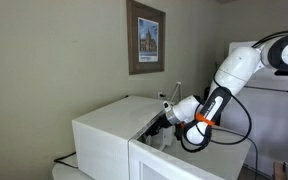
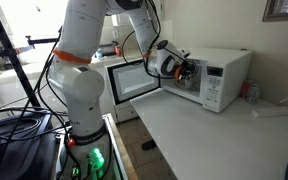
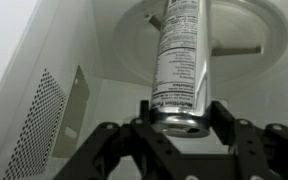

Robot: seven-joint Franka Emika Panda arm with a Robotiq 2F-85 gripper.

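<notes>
A can (image 3: 182, 68) with a white, text-covered label is between the dark fingers of my gripper, which is shut on its near end. The can's far end runs out of the top of the wrist view. Beyond it lies a round, pale turntable plate (image 3: 266, 40) inside the white microwave (image 2: 224, 84). I cannot tell whether the can touches the plate. In exterior view 1 the microwave (image 1: 102, 138) hides the gripper and the can.
The microwave door (image 2: 134, 82) stands open beside the arm. In the wrist view, a perforated side wall (image 3: 36, 122) is close on the left. Drink cans stand on the counter past the microwave. Much of the white counter (image 2: 189, 140) in front is clear.
</notes>
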